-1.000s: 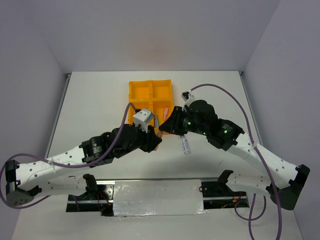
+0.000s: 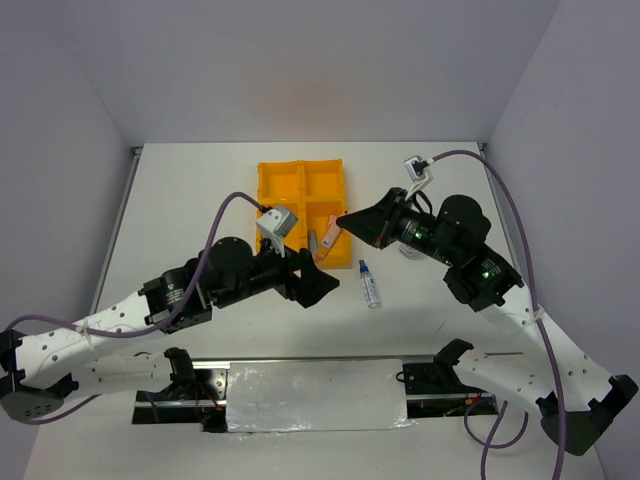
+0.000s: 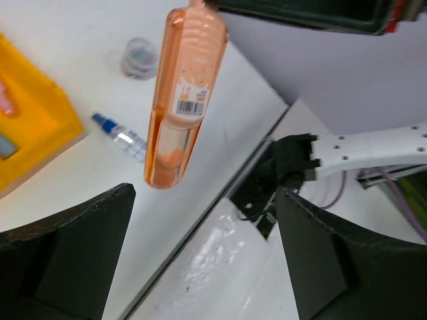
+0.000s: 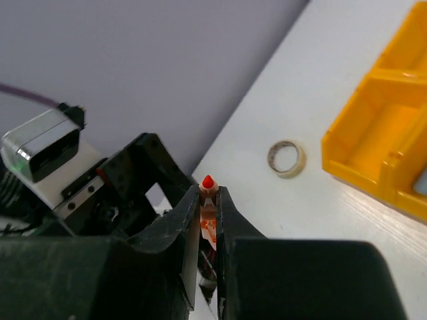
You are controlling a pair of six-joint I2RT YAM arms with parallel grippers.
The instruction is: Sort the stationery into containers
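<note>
My right gripper (image 2: pixel 348 226) is shut on one end of an orange translucent marker (image 3: pixel 187 90) with a barcode label. In the left wrist view the marker hangs tilted, its free end downward; in the right wrist view its red tip (image 4: pixel 208 183) pokes up between the fingers. My left gripper is open, its black fingers (image 3: pixel 63 257) wide apart with nothing between them. The yellow divided container (image 2: pixel 325 177) stands at the table's middle, partly hidden by both arms. A grey item (image 2: pixel 312 242) and a pink item (image 3: pixel 5 100) lie in it.
A clear tube with a blue cap (image 2: pixel 370 286) lies on the table right of the container. Farther right, a small clear round jar stands. Table space left of the container has a roll of tape on it.
The right gripper has drawn away to the right and up in the top view, taking the marker with it. The left gripper, earlier around the marker's lower end, now stands open and clear of it.
</note>
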